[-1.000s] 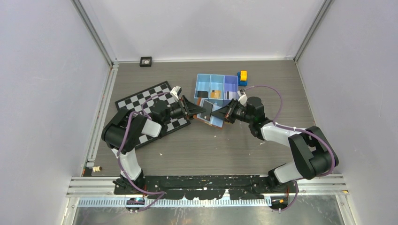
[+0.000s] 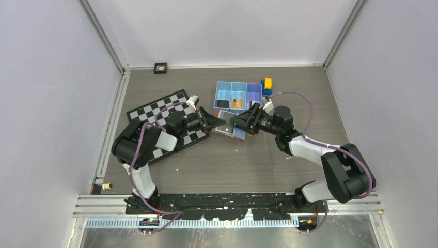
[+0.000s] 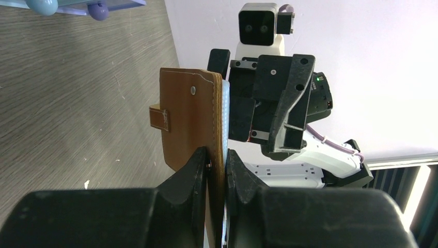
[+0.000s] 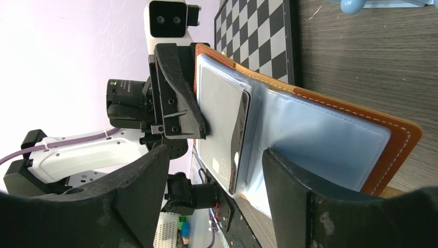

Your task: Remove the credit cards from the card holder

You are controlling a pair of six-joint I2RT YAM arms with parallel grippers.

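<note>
The brown leather card holder (image 3: 186, 113) is held upright between the arms, opened to show clear plastic sleeves (image 4: 320, 139); a grey card (image 4: 219, 124) sits in one sleeve at its left end. My left gripper is shut on the holder's edge. My right gripper has its fingers apart over the sleeves, close to the grey card; whether they touch it I cannot tell.
A compartment box (image 2: 238, 84) with cards stands behind the holder, a yellow-and-blue object (image 2: 268, 82) beside it. A checkerboard (image 2: 150, 109) lies under the left arm. The front table area is clear.
My right gripper has moved slightly up and to the right over the card holder, and its fingers look wider apart. The left arm has not moved.
</note>
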